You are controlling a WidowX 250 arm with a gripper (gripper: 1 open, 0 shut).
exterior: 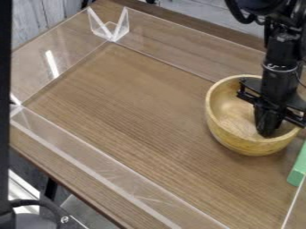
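Note:
A yellow-tan bowl (pixel 227 125) sits at the right of the wooden table. The black arm comes down from the top right, and its gripper (pixel 273 120) reaches inside the bowl, low over its right half. The fingertips are dark and crowded, and nothing can be made out between them; the gripper looks shut. The inside of the bowl under the gripper is partly hidden.
A green object (pixel 299 165) lies at the right edge, below the bowl. The middle and left of the wooden table (pixel 120 98) are clear. Dark machinery is at the lower left corner.

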